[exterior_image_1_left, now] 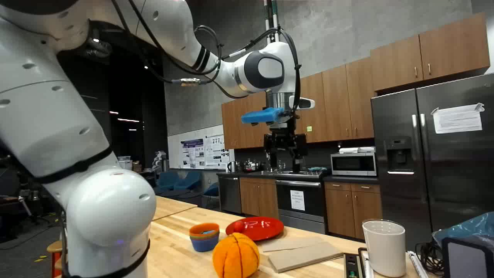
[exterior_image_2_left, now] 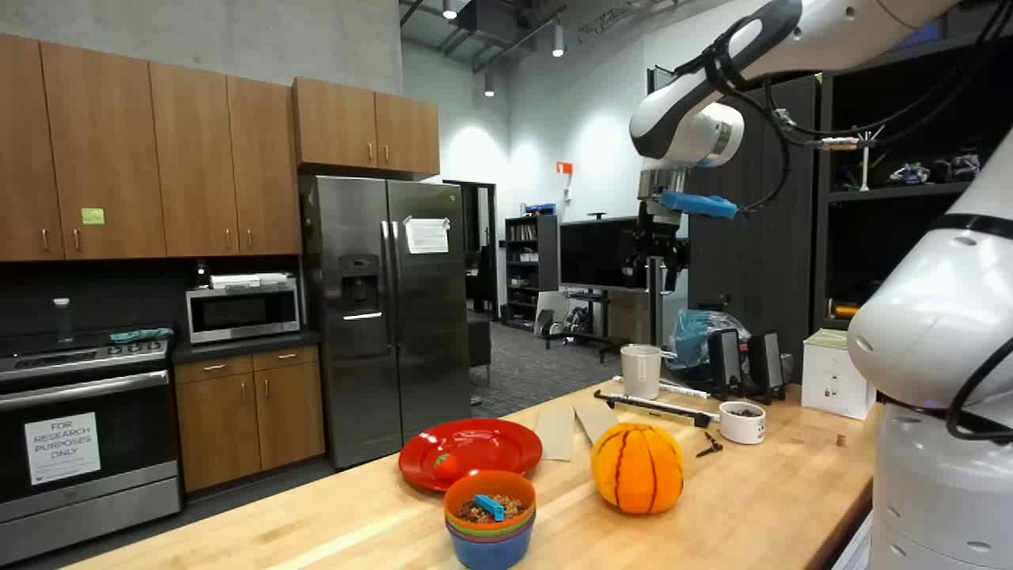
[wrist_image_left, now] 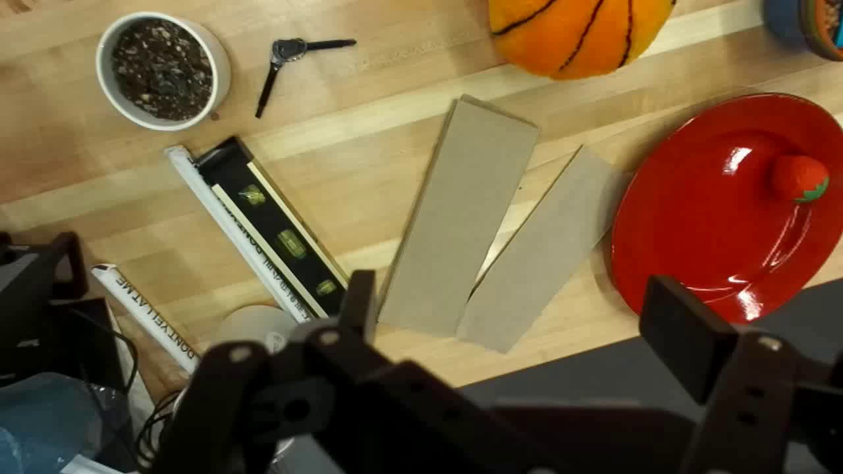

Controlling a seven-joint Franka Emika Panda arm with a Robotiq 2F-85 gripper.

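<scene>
High above the wooden table, my gripper [exterior_image_1_left: 285, 163] points downward, open and empty. In the wrist view, its fingers [wrist_image_left: 684, 336] stand wide apart, with tan flat boards [wrist_image_left: 460, 217] on the table below, between and beyond them. A red oval plate [wrist_image_left: 664, 209] lies on the right there, bearing a small red tomato-like object [wrist_image_left: 796, 175]. An orange ball with dark lines [exterior_image_2_left: 637, 469] rests in front of the boards in the second exterior view. Left of it is a stack of coloured bowls [exterior_image_2_left: 490, 546] with brown bits and a blue piece [exterior_image_2_left: 491, 507] inside.
A tall white mug [exterior_image_1_left: 383, 248], a black level [wrist_image_left: 272, 229] and a white marked stick [wrist_image_left: 146, 316] crowd one end. Near them are a small soil-filled pot [exterior_image_2_left: 742, 424], a dark hinged item [wrist_image_left: 290, 51] and black speakers [exterior_image_2_left: 765, 365]. Bare tabletop shows around the ball.
</scene>
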